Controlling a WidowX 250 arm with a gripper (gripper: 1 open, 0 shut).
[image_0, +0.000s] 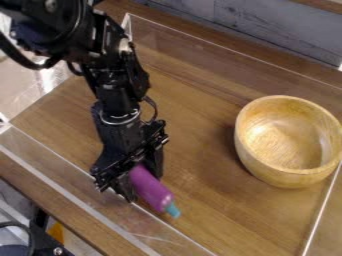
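Observation:
A purple cylinder with a light blue tip (152, 190) lies at the front of the wooden table, pointing toward the lower right. My black gripper (130, 172) reaches down over its upper end and is shut on it; the fingertips are partly hidden and dark, so their exact grip is hard to make out.
A large pale wooden bowl (287, 141) sits to the right. The middle and back of the table (207, 75) are clear. Clear edging runs along the table's sides, and a grey wall stands behind.

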